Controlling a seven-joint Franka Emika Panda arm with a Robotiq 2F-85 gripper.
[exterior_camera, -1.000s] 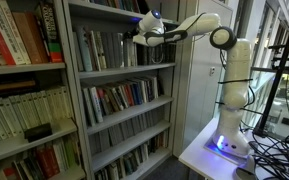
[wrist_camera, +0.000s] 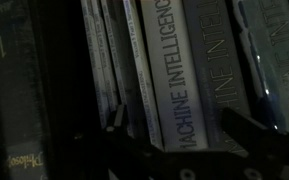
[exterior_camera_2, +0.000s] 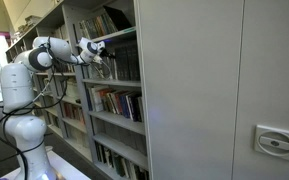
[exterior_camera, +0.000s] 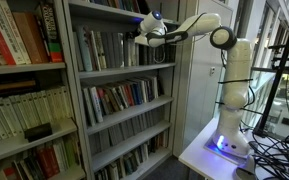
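My gripper stands open in the wrist view, its two dark fingers spread low in the picture. Beyond the gap between them stands a grey-white book [wrist_camera: 174,70] lettered MACHINE INTELLIGENCE. A darker grey book [wrist_camera: 214,55] with similar lettering is just right of it, and thin pale volumes [wrist_camera: 134,60] are on the left. Whether the fingers touch any spine cannot be told in this dim light. From outside, the gripper [exterior_camera: 140,39] appears small at an upper shelf of books [exterior_camera: 109,50], reached by the long arm [exterior_camera: 199,25].
Left in the wrist view, a black book [wrist_camera: 19,90] stands apart across a dark gap. Shelves with more books [exterior_camera: 124,97] lie below, and a left bookcase [exterior_camera: 24,70] adjoins. A plain pale panel [exterior_camera_2: 194,90] borders the shelves. The white table [exterior_camera: 206,160] carries the arm's base.
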